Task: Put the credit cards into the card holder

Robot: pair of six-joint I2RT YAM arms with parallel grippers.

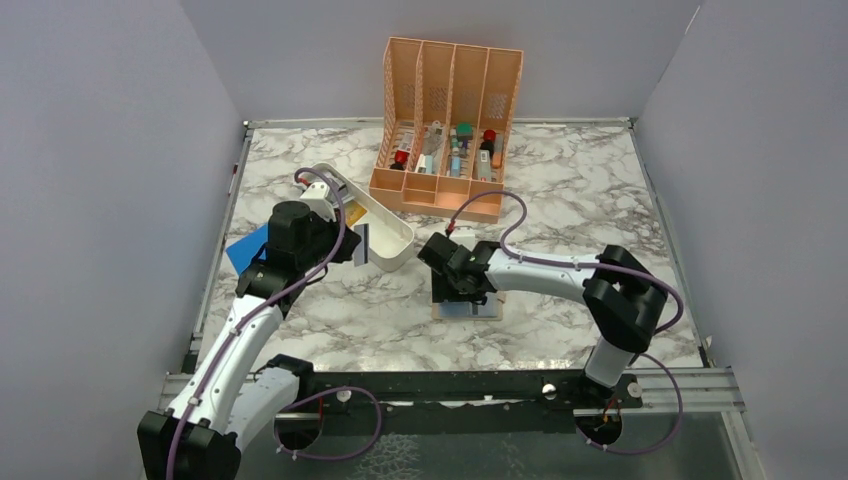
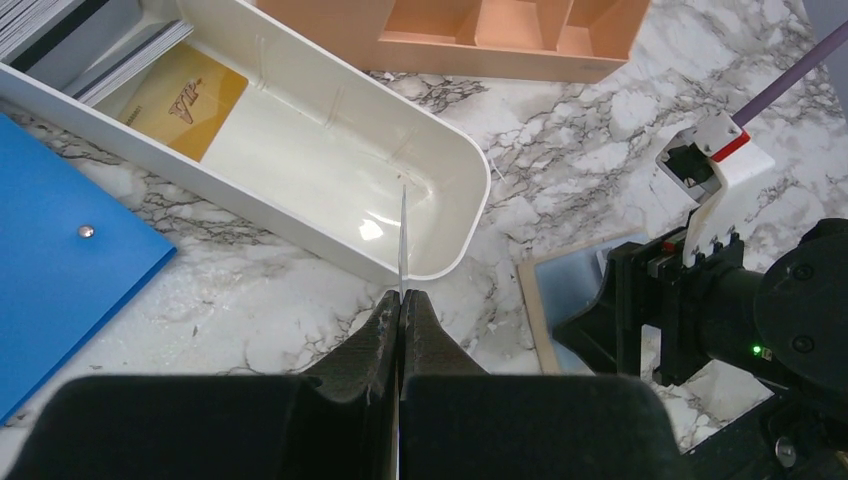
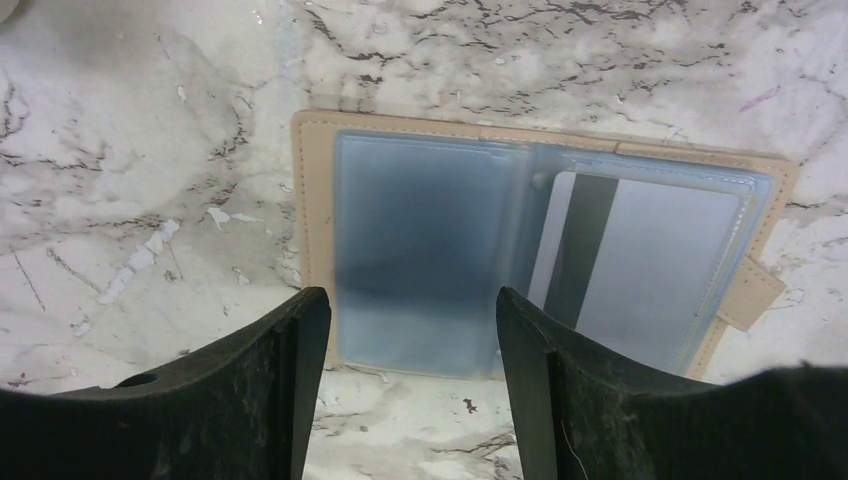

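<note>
A thin card (image 1: 361, 244), pale with a dark stripe, stands out from my left gripper, which is shut on it. The left wrist view shows this card (image 2: 403, 235) edge-on, pointing up between the fingertips. On the marble lies the open card holder (image 3: 318, 240), tan with two clear bluish sleeves. Its left sleeve (image 3: 420, 215) looks empty; the right one contains a white card (image 3: 655, 250) with a dark stripe. Over the holder's lower side, my right gripper is open, its fingers astride the left sleeve with nothing between them.
A cream bin (image 2: 330, 140) holding a yellow card (image 2: 190, 100) and a stack of cards sits near the left gripper. Behind it rises an orange divided organizer (image 1: 440, 200). A blue folder (image 2: 70, 230) lies at the left. Bare marble separates the bin from the holder.
</note>
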